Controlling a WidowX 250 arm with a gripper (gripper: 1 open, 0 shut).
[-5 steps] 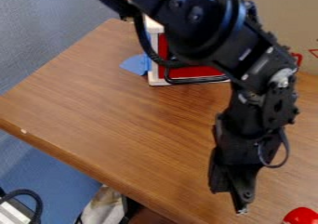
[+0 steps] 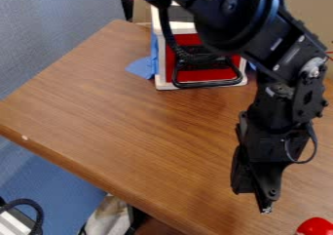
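My black gripper hangs low over the right part of the wooden table, pointing down, its fingertips near the table's front right. Whether it is open or shut is hard to tell from this side. A red round object lies at the bottom right edge, below and right of the gripper and apart from it.
A white and red box with a black frame stands at the back, partly behind my arm, a blue cloth beside it. The table's left and middle are clear. Bags and other items lie below the front left edge.
My arm and gripper have shifted slightly to the right and up, uncovering more of the box at the back. The red object has stayed in place.
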